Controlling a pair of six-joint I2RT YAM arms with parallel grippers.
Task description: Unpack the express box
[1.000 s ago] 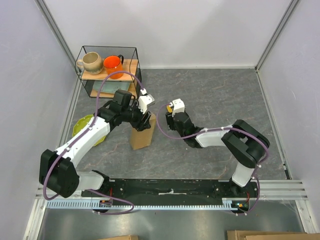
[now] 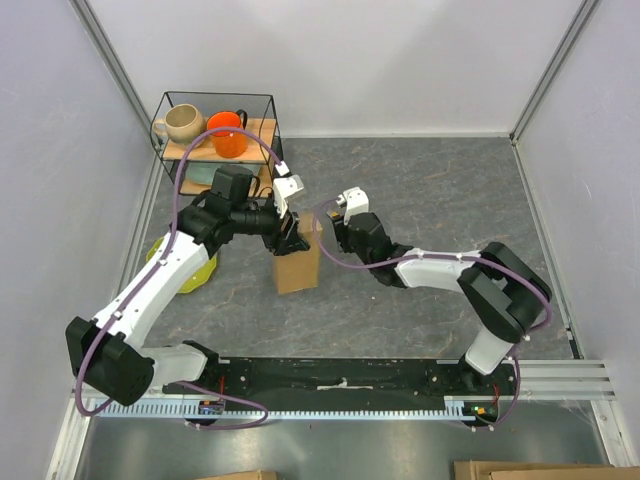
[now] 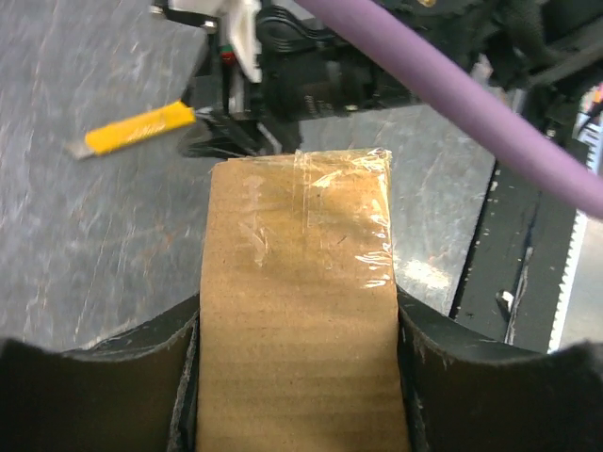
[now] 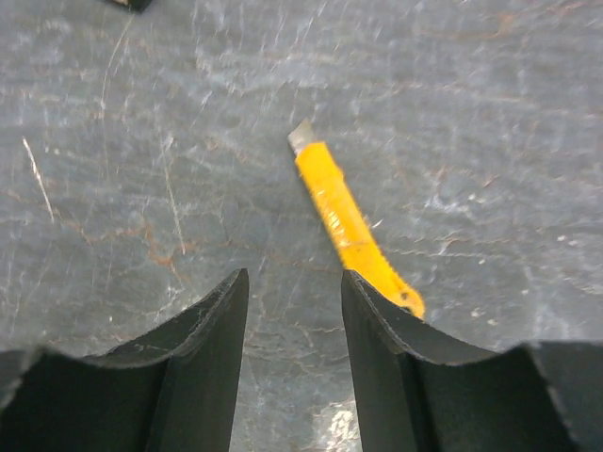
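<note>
A brown cardboard box (image 2: 297,272) with clear tape (image 3: 325,174) across its end is gripped by my left gripper (image 2: 290,240), whose fingers (image 3: 184,363) press its two sides. To the right of the box, my right gripper is part open and empty. Beyond its fingertips, in the right wrist view, a yellow cutter (image 4: 344,217) with a short metal blade lies on the grey floor. The cutter's rounded end is close to the right finger (image 4: 363,320). In the left wrist view the same cutter (image 3: 141,127) shows beside the right gripper.
A wire shelf (image 2: 215,155) at the back left bears a beige mug (image 2: 184,124) and an orange mug (image 2: 226,133). A yellow-green bowl (image 2: 198,277) sits behind the left arm. The grey surface (image 2: 440,190) is clear at the back right.
Compared with a second ago, the left gripper and box are farther right and toward the back. The right gripper has risen slightly, its elbow swinging outward.
</note>
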